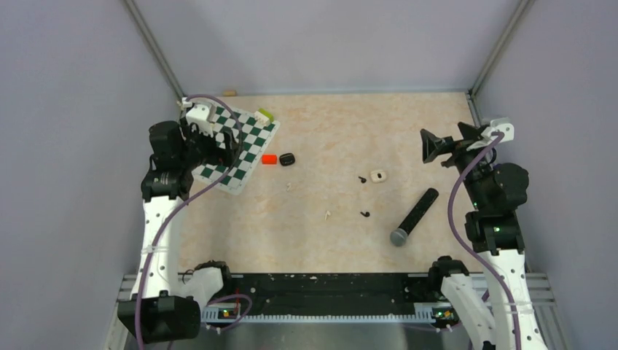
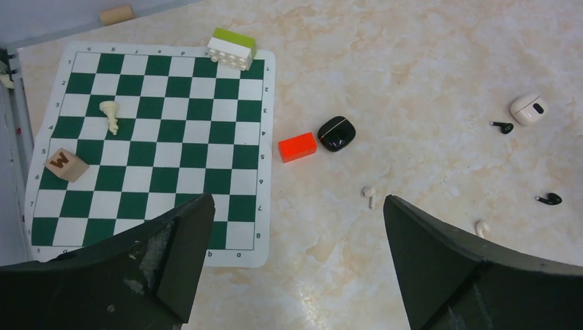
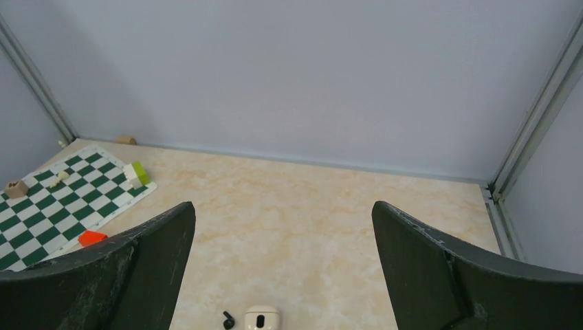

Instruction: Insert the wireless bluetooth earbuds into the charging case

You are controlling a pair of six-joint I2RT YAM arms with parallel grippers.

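Observation:
Two charging cases lie on the table: a glossy black case (image 2: 336, 134) beside the red block, and a white case (image 2: 529, 109) toward the right. One black earbud (image 2: 506, 128) lies just left of the white case, and another black earbud (image 2: 551, 199) is nearer the front. Two white earbuds are loose on the surface, one white earbud (image 2: 370, 195) below the black case and a second white earbud (image 2: 482, 228) farther right. High over the chessboard, my left gripper is open and empty. My right gripper, also open and empty, hangs above the table's right side.
A green and white chessboard (image 1: 235, 176) covers the left, carrying a green-white brick (image 2: 232, 48), a wooden cube (image 2: 67, 165) and a chess piece (image 2: 109, 116). The red block (image 2: 298, 147) touches or nearly touches the black case. A microphone (image 1: 415, 216) lies front right; the back centre is clear.

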